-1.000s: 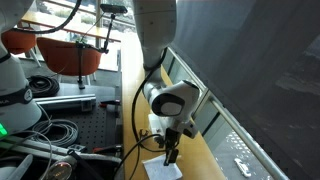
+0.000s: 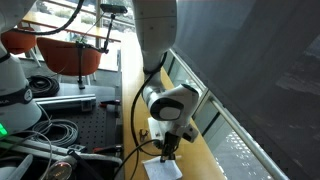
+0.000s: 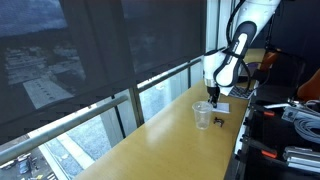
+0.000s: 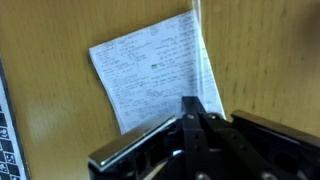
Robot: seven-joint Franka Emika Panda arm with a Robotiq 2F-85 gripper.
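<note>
A sheet of paper covered in handwriting [image 4: 150, 70] lies on the wooden table, slightly turned in the wrist view. A pale strip runs along its right side and past its top edge. My gripper reaches in from the bottom of that view, shut, with nothing showing between its fingers. It hides the paper's lower part. In exterior view 1 the gripper [image 2: 168, 155] points down at the far edge of the white paper [image 2: 163, 170]. Whether the fingertips touch the paper, I cannot tell.
A clear container [image 3: 203, 116] stands on the table near the paper, with a small dark object [image 3: 219, 122] beside it. A black-and-white patterned edge [image 4: 8, 140] shows at the wrist view's left. The long table [image 3: 150, 150] is bare toward the front.
The gripper has shifted slightly to the left in exterior view 1 over the last second. The paper appears to lie where it was.
</note>
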